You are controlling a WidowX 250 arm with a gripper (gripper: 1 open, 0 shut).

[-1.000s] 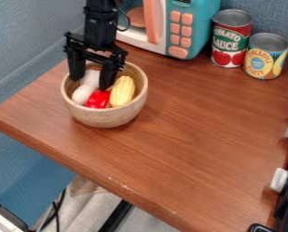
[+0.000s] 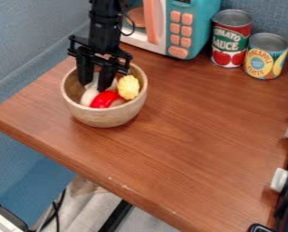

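A pale wooden bowl [image 2: 122,115] sits at the left part of the brown table. In it lie a red item [image 2: 104,100], a yellow item [image 2: 129,88] and a white item partly hidden behind the gripper. My black gripper [image 2: 96,74] reaches down into the bowl's back left, over the white item; whether it is shut on anything is hard to see.
A teal toy microwave [image 2: 190,27] stands at the back, with a tomato sauce can [image 2: 230,41] and a smaller can [image 2: 265,57] to its right. A black appliance with white knobs [image 2: 287,190] edges the right side. The table's middle is clear.
The gripper has shifted slightly within the bowl area since about a second ago. The items in the bowl look slightly shifted, with the white one more hidden now.
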